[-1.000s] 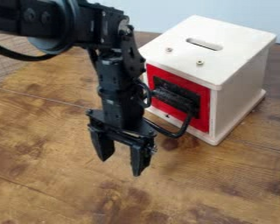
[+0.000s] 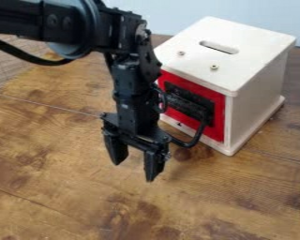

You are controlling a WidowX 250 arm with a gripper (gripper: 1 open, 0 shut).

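My black gripper [image 2: 134, 157] hangs over the wooden floor, fingers pointing down and apart, open with nothing between them. It is in front and to the left of a pale wooden box [image 2: 255, 89] that has a slot and small fittings on top. The box's near face carries a red panel [image 2: 217, 128] with a dark centre, partly hidden behind the arm and its cable.
The wooden surface [image 2: 78, 197] is clear in the foreground and to the left. A white wall [image 2: 265, 19] stands behind the box. The upper arm and a loose cable cross the top left.
My gripper sits slightly higher and a touch to the right compared with a second ago. The box has not moved.
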